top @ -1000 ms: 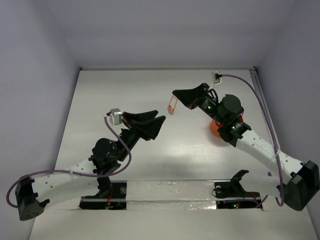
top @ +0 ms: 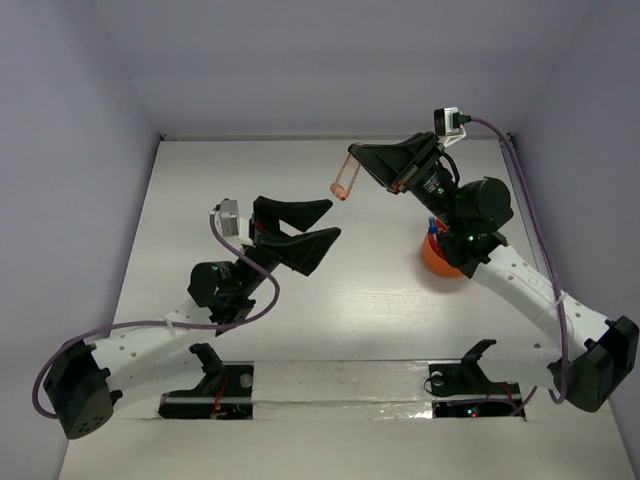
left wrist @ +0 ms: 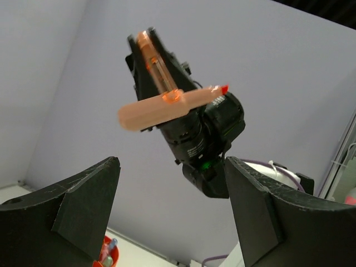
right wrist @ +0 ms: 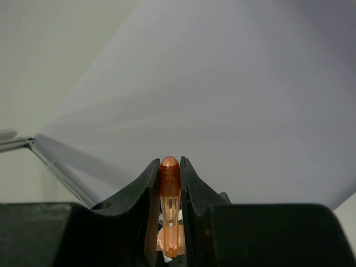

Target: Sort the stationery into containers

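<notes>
High over the table, my right gripper (top: pixel 356 151) is shut on an orange, partly clear stationery piece (top: pixel 342 189). In the left wrist view this orange piece (left wrist: pixel 156 109) looks T-shaped: a thick bar with a red tip crosses the end of a slimmer stem, and the stem goes up between the right fingers. The right wrist view shows its rounded end (right wrist: pixel 170 192) upright between the pads. My left gripper (top: pixel 333 218) stands open and empty, just nearer the front than the piece and apart from it. An orange container (top: pixel 440 262) sits under the right arm, partly hidden.
Blue and red items (top: pixel 435 228) show in the container, mostly covered by the right arm. The white tabletop (top: pixel 220 170) is otherwise bare where visible. Grey walls (top: pixel 330 60) enclose the back and sides.
My left gripper has opened wider. My right gripper has moved slightly back and to the right over the last second, still holding it.
</notes>
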